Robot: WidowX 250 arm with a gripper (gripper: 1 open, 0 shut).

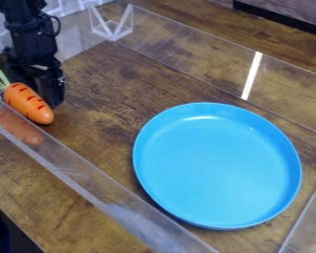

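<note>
An orange toy carrot (27, 103) with green leaves lies at the left, against the clear wall of the enclosure. The black gripper (37, 77) is low at the upper left, just behind the carrot and very close to it; its fingers are dark and partly hidden by the carrot, and I cannot make out anything held between them. A large blue plate (216, 163) lies on the wooden surface to the right.
Clear plastic walls (108, 198) border the wooden work surface (134, 94) on several sides. The middle of the surface, between carrot and plate, is free.
</note>
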